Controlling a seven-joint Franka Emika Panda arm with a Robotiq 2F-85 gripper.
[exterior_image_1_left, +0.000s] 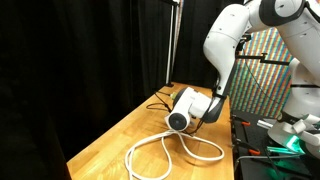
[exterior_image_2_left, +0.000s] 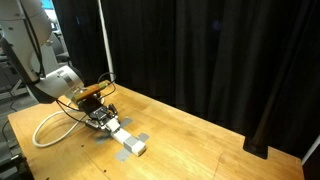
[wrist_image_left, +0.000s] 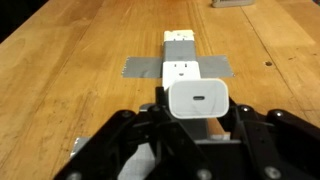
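A white power strip lies on the wooden table, held by grey tape, in the wrist view. Nearer the camera, a white rounded plug-like piece with a grey middle sits between the dark fingers of my gripper. Whether the fingers press on it or stand slightly apart is unclear. The piece covers part of the strip behind it, so contact between the two is hidden. Exterior view 2 has the gripper low at the near end of the strip.
A white cable loops across the table in front of the arm. Dark cables lie behind the gripper. Black curtains hang behind the table. Much of the tabletop beyond the strip is bare.
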